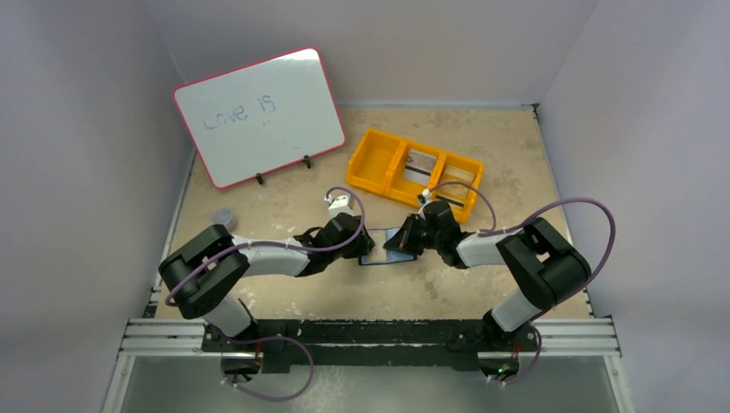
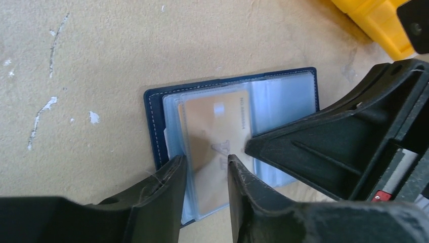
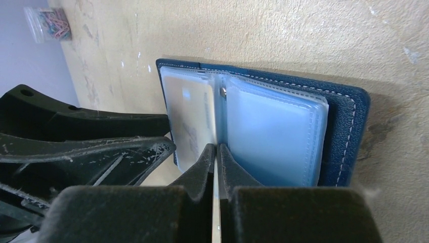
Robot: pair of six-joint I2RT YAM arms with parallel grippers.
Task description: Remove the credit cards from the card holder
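The card holder [image 2: 283, 101] lies open between my grippers, dark navy with clear blue sleeves; a pale card [image 2: 212, 152] shows inside the left-hand sleeve. My left gripper stands open over that sleeve, one finger at its outer edge, the other over the card. My right gripper is shut, its tips at the card's inner edge by the middle of the holder, nothing clearly between them. In the top view the holder [image 1: 387, 261] is partly hidden by both grippers.
A yellow tray [image 1: 372, 159] with three compartments, two holding flat items, lies behind the holder. A whiteboard [image 1: 258, 118] is at back left, a small clear cup [image 1: 224, 215] at left. The front table is clear.
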